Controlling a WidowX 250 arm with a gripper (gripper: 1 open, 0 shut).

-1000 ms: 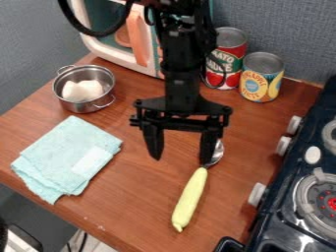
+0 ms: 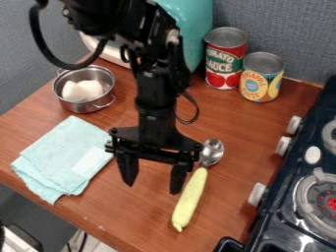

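My black gripper (image 2: 153,169) hangs over the middle of the wooden table, its two fingers spread apart with nothing seen between them. Just right of it a yellow corn-shaped object (image 2: 188,202) lies lengthwise, and a metal spoon (image 2: 211,154) lies at that object's upper end, partly behind the gripper. A folded pale blue cloth (image 2: 59,167) lies to the gripper's left.
A pot (image 2: 106,99) with white round contents is at back left. A sauce can (image 2: 223,64), a second can (image 2: 260,79) and a teal appliance (image 2: 192,25) stand at the back. A stove (image 2: 296,207) fills the right. Bare table lies front-centre.
The gripper has moved left and down in the view, away from the corn-shaped object and toward the cloth. The other objects look unmoved.
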